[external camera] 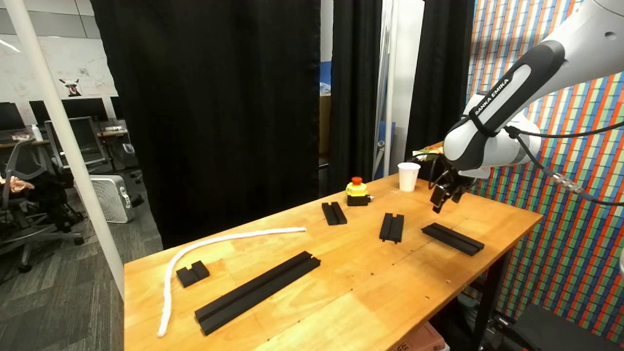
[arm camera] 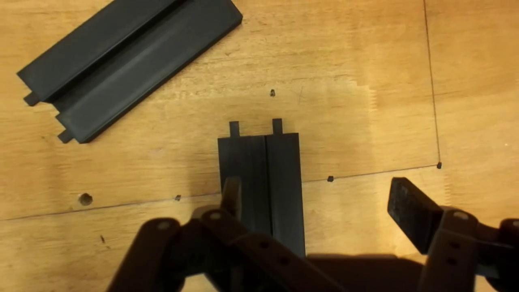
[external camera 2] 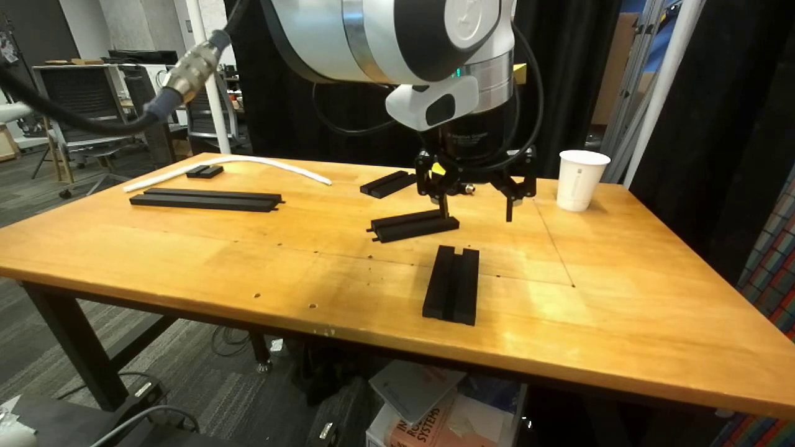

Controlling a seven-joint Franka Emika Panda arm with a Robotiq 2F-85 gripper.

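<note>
My gripper (external camera 2: pixel 477 213) is open above the right part of the table, nothing between its fingers. Below it in the wrist view is a black grooved block (arm camera: pixel 282 194) with two small tabs on its far end; the left finger (arm camera: pixel 232 194) overlaps it, while the right finger (arm camera: pixel 411 209) is over bare wood. This block (external camera 2: pixel 451 287) lies near the front edge in exterior view 2. Another tabbed block (arm camera: pixel 141 63) lies at the upper left of the wrist view. A long grooved piece (external camera: pixel 257 292), a short block (external camera: pixel 193 273) and a white flexible strip (external camera: pixel 234 237) lie farther left.
A white paper cup (external camera 2: pixel 581 180) stands at the back right. At the back edge are a yellow-and-red emergency stop button (external camera: pixel 357 192) and one more grooved block (external camera: pixel 334 213). The table's (external camera: pixel 345 310) front middle is bare.
</note>
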